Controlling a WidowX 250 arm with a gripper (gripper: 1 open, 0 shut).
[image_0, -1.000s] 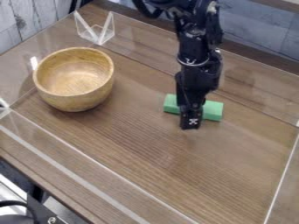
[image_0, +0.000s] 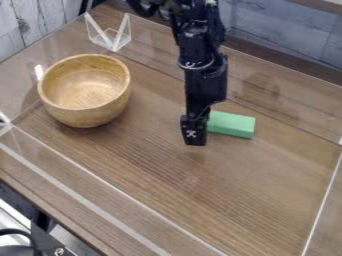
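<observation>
My black gripper (image_0: 206, 125) comes down from the top centre, open, its fingertips low over the wooden table just left of a green rectangular block (image_0: 234, 126). The block lies on the table, its left end partly hidden behind the gripper. I cannot tell whether the fingers touch it.
A large tan bowl (image_0: 84, 108) stands on the left. A clear V-shaped stand (image_0: 107, 35) is at the back left. The front and right of the table (image_0: 214, 205) are clear.
My gripper has moved left from over the green block to beside its left end. The block shows little movement.
</observation>
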